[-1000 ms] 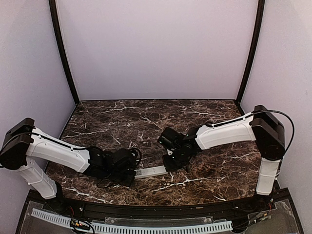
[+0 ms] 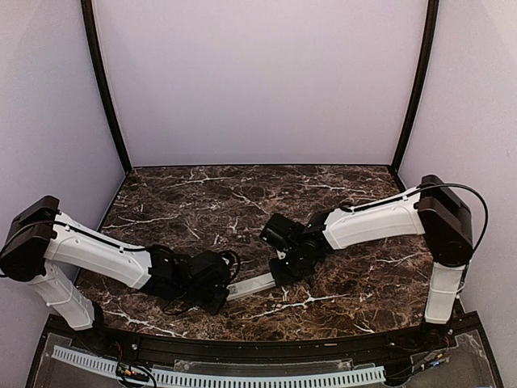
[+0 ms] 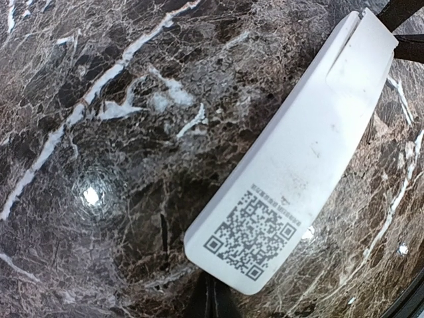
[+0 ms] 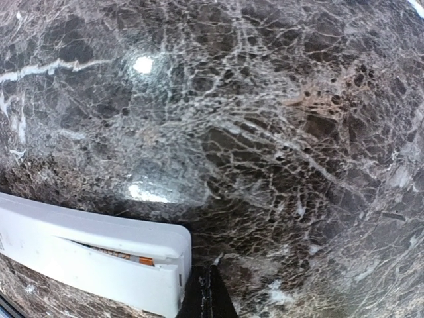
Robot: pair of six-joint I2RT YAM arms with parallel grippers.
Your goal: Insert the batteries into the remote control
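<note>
The white remote control (image 2: 252, 286) lies back side up on the marble table, between my two grippers. Its QR-coded end (image 3: 252, 235) is at the fingertips of my left gripper, which is shut with nothing showing between its fingers. At the other end, the battery cover (image 4: 99, 262) sits unevenly, with a slit along one side. Through this slit shows a battery (image 4: 142, 260), partly orange; the rest of the compartment is hidden. My right gripper is shut right beside that end, nothing visible in it.
No loose batteries show on the table (image 2: 202, 194). Its back half is clear, and open marble surrounds the remote. A dark rail (image 2: 242, 346) runs along the front edge.
Compared with a second ago, the left gripper is slightly further right and the remote is turned a little. The right gripper has barely moved.
</note>
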